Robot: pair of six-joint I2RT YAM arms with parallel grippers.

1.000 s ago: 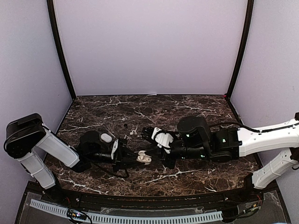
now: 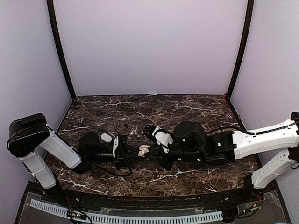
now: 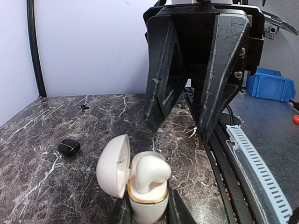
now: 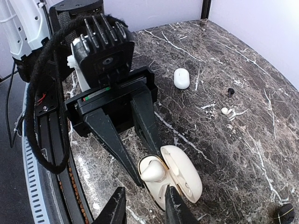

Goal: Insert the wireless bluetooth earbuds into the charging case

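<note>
My left gripper is shut on the white charging case (image 3: 112,165) (image 4: 182,172), whose lid stands open. A white earbud (image 4: 153,171) sits in one end of the case; the other part of the tray shows a hollow in the right wrist view. My right gripper is part open, its fingertips just short of the case with nothing visible between them. In the top view both grippers meet around the case (image 2: 144,150) at the middle front.
On the marble table (image 4: 233,163) lie a white rounded object (image 4: 181,78), small white pieces (image 4: 225,111) and dark objects (image 3: 68,147). A blue bin (image 3: 271,85) stands beyond the rail. The back of the table is largely clear.
The left gripper and case have shifted slightly in the top view, the case appearing a little higher and turned. The right arm has moved slightly left and down.
</note>
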